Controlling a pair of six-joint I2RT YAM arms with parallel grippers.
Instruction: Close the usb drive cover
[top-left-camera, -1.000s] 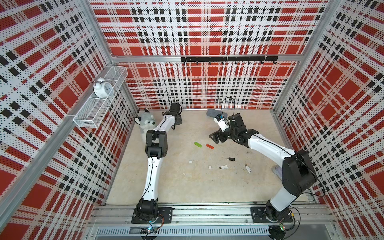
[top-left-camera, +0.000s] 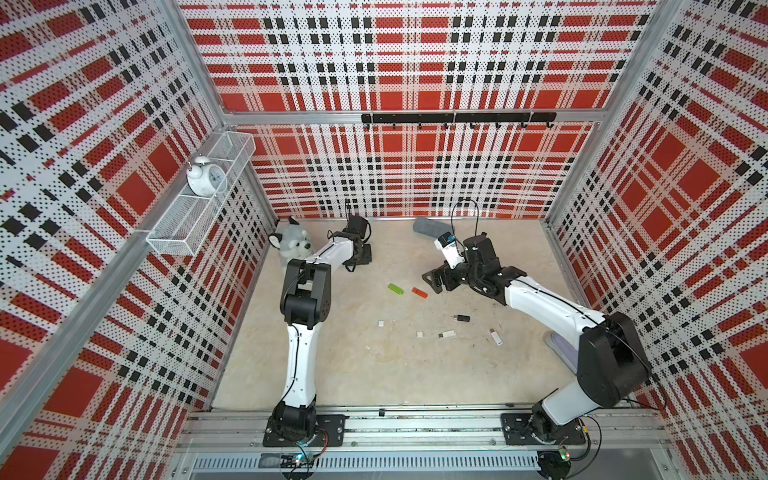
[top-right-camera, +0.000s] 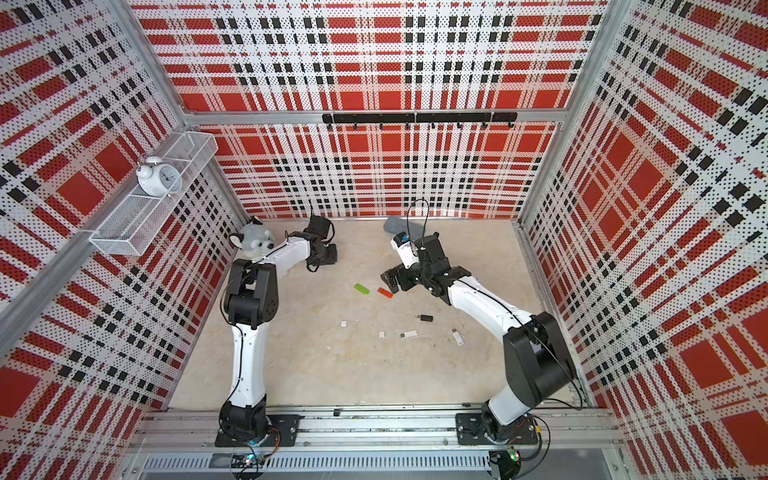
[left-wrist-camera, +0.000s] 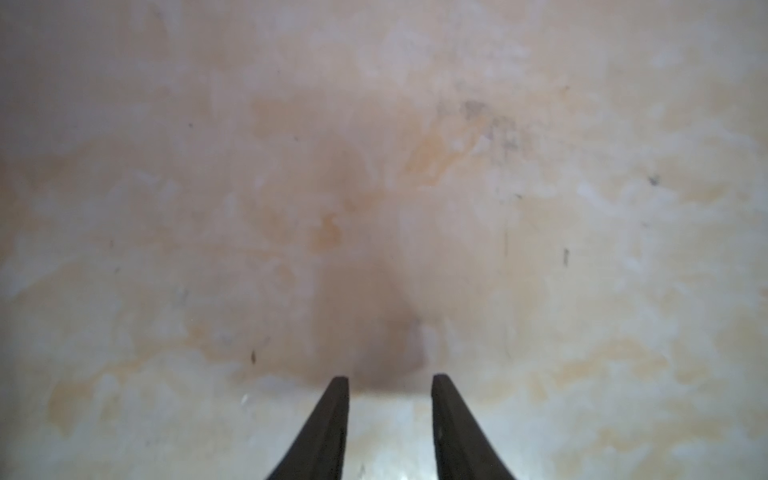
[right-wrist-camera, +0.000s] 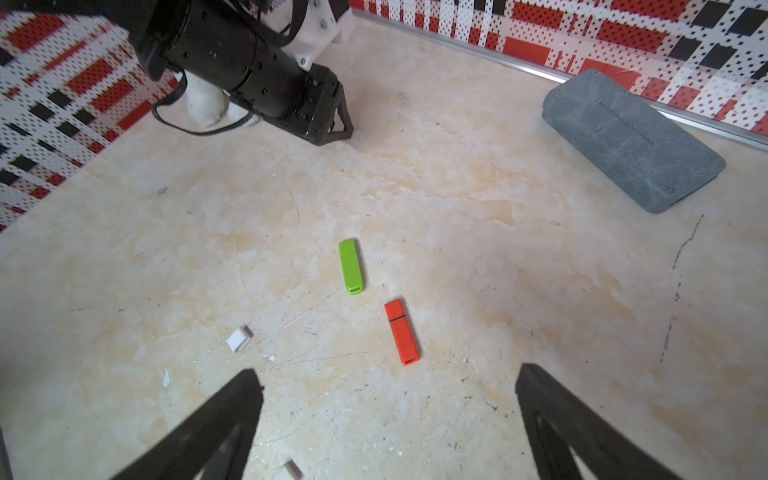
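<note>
Several small USB pieces lie loose on the table. A green drive (right-wrist-camera: 351, 266) and a red drive (right-wrist-camera: 402, 332), with a dark line across it near one end, show in the right wrist view. Towards the front are a black drive (top-left-camera: 461, 318), a white drive (top-left-camera: 447, 334), another white drive (top-left-camera: 497, 337) and small white caps, one cap (top-left-camera: 381, 324) at the left. My right gripper is open above the table, nothing between its fingers. Far back at the left, my left gripper hangs over bare table, fingertips a little apart and empty.
A grey case (right-wrist-camera: 632, 140) lies by the back wall. Behind the left arm sits a grey plush toy (top-left-camera: 294, 240). A purple-grey object (top-left-camera: 562, 350) is at the right edge, partly behind the right arm. The table's front left is otherwise clear.
The left gripper has come slightly forward and to the right, and lower. My right arm has shifted slightly right. The small pieces lie where they were.
</note>
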